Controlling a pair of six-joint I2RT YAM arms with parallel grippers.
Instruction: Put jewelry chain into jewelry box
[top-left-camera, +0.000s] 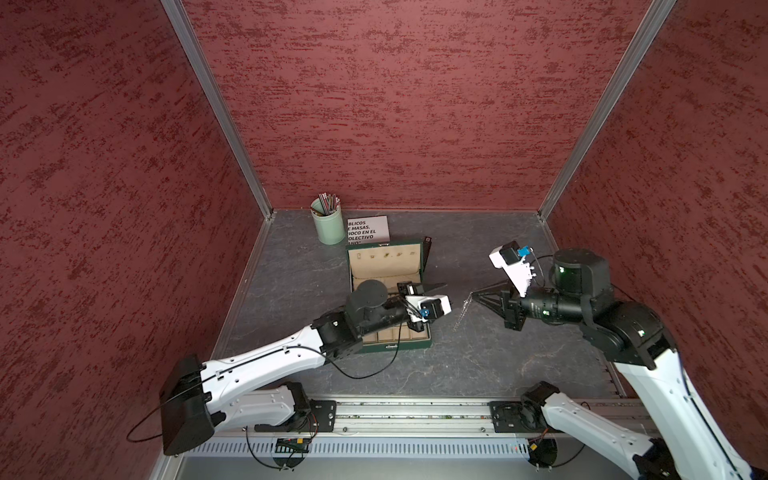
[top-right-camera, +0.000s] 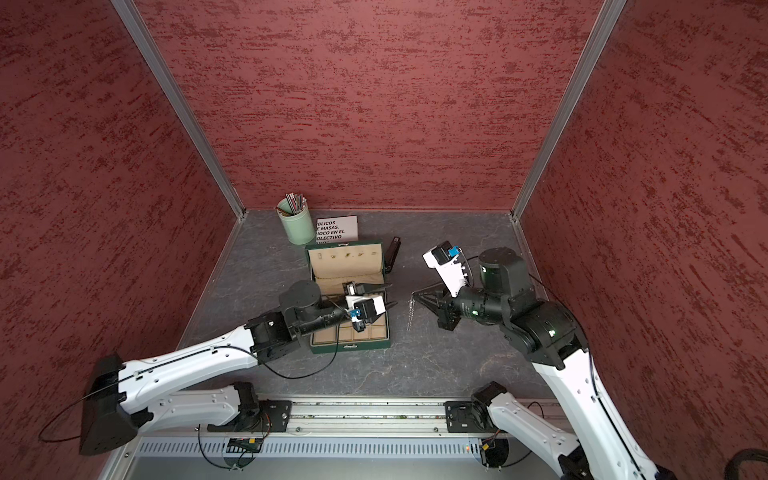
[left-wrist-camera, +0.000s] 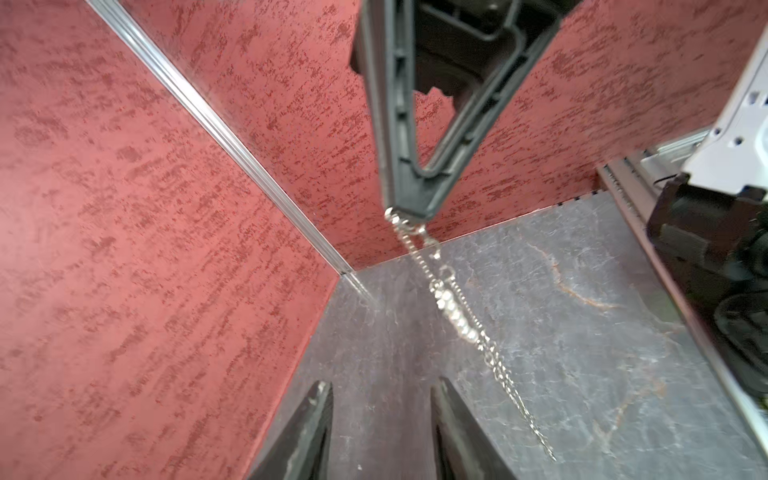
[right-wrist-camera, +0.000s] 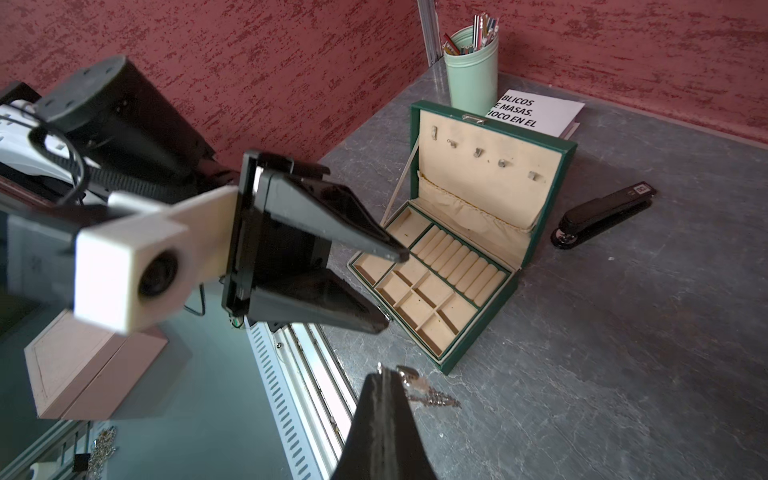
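A silver chain (left-wrist-camera: 456, 312) dangles from the closed fingertips of my right gripper, hanging over the grey surface right of the jewelry box (right-wrist-camera: 488, 192). My left gripper is open, fingers apart with nothing between them, a short way to the left of the chain. The green box stands with its lid up, showing cream compartments and ring rolls in the right wrist view; in the top views the left arm partly hides it.
A mint pen cup (top-left-camera: 329, 225) and printed papers (top-left-camera: 367, 229) sit behind the box. A black stapler (right-wrist-camera: 602, 214) lies at its right. Counter to the right of the box is clear except for the stapler.
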